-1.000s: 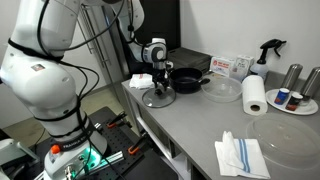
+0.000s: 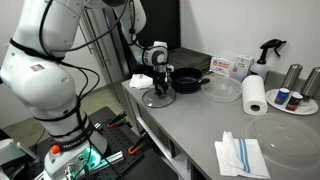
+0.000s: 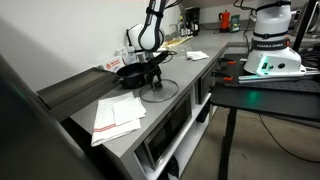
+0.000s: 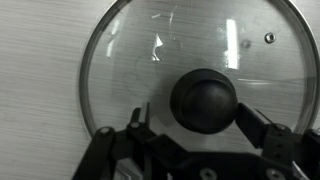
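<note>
A round glass lid (image 4: pixel 135 75) with a dark rim lies flat on the grey counter. Its black knob (image 4: pixel 204 98) shows from above in the wrist view. My gripper is open, pointing down, with one finger (image 4: pixel 137 128) left of the knob and the other close to the knob's right side. In exterior view 1 the gripper (image 2: pixel 160 86) stands low over the lid (image 2: pixel 157 99). From the second exterior view, the lid (image 3: pixel 163 92) is seen beside the dark pot (image 3: pixel 132 76).
Behind the lid sits the black pot (image 2: pixel 186 82), its handle pointing right. A clear bowl (image 2: pixel 222 90), a paper roll (image 2: pixel 254 95) and cups (image 2: pixel 282 96) stand farther right. White cloths (image 3: pixel 117 114) lie near the lid; the middle counter is free.
The arm has shifted only slightly over the lid during the last second. The lid and pot look unmoved.
</note>
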